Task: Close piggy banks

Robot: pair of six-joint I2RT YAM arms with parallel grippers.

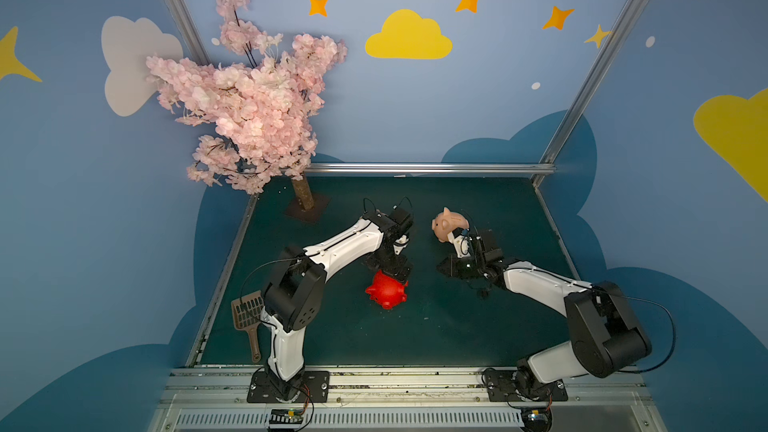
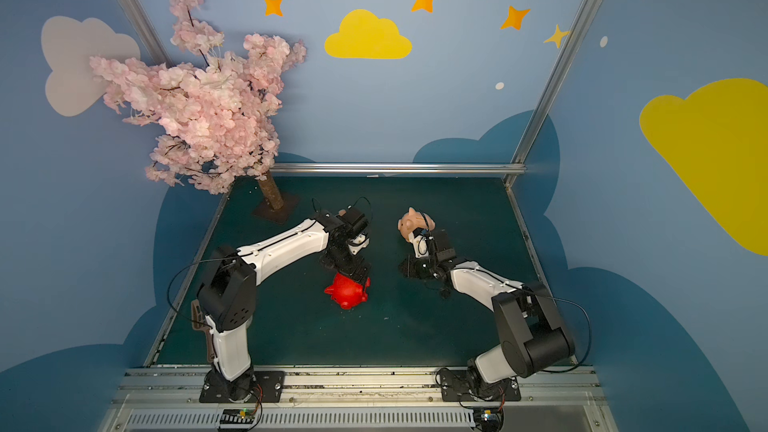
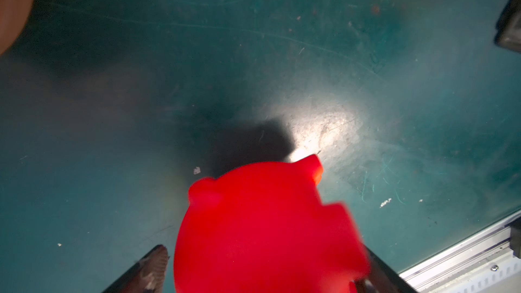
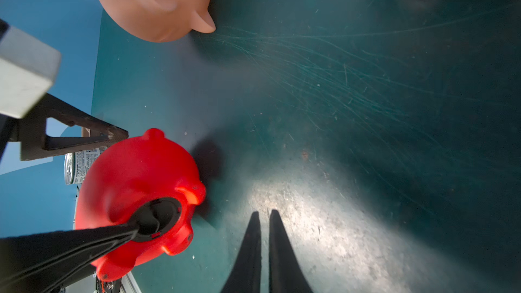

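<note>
A red piggy bank lies near the table's middle, turned so its belly shows in the right wrist view, where a round black stopper or opening sits; I cannot tell which. The left gripper stands open, its fingers on either side of the red pig. In the right wrist view a dark finger crosses in front of the belly, its tip beside the black round. My right gripper is shut, nothing between its fingers, apart from the red pig and to its right.
A pink piggy bank stands just behind the right gripper; another pink pig is behind the left gripper. A slotted scoop lies at the left edge, and a blossom tree stands at the back left. The front right table is clear.
</note>
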